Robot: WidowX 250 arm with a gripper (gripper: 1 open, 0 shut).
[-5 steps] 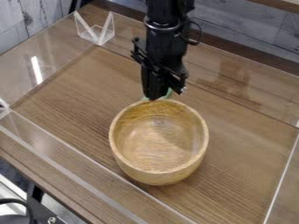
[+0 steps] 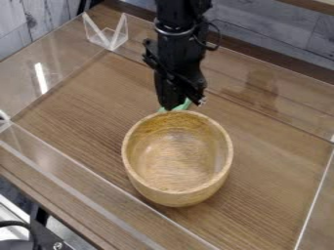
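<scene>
The black robot arm reaches down from the top centre to my gripper [image 2: 169, 104], whose tip is low at the back rim of a round tan bowl [image 2: 177, 181]. A small green object [image 2: 186, 105] shows just behind and beside the fingertips, partly hidden by them. The gripper looks narrow, with nothing clearly visible between its fingers.
A wooden table top [image 2: 78, 112] surrounds the bowl, with free room left and right. Clear plastic pieces stand at the top left and left edge. Dark cables or parts lie at the bottom left corner.
The upper arm and wrist have shifted slightly; the fingertips stay near the same spot by the green object. The bowl has not visibly moved.
</scene>
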